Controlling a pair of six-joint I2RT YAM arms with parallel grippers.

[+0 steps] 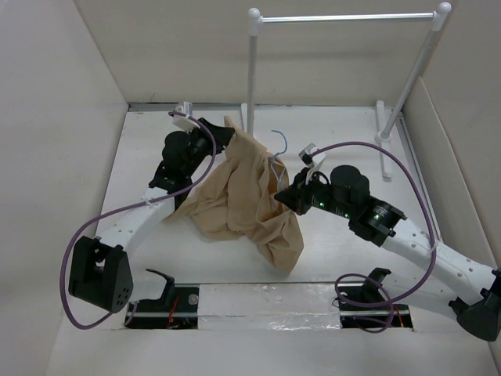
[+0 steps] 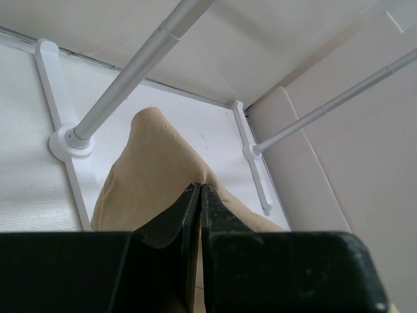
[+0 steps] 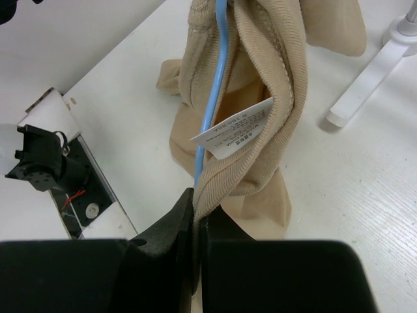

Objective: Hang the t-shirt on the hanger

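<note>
The tan T-shirt (image 1: 235, 196) is bunched over the table, its upper corner raised at my left gripper (image 1: 223, 135). In the left wrist view the fabric (image 2: 150, 163) rises behind that gripper's fingertips, which are close together; whether they pinch it is unclear. A blue hanger (image 1: 274, 160) stands partly inside the shirt, hook upward. My right gripper (image 1: 284, 200) is shut on the shirt's fabric beside the hanger; in the right wrist view the hanger's blue bar (image 3: 215, 85) runs down to the fingertips, with a white label (image 3: 231, 130) showing.
A white rack (image 1: 344, 17) stands at the back, its feet (image 1: 383, 137) on the table. Bare table lies at the left and right of the shirt. Walls enclose the back and both sides.
</note>
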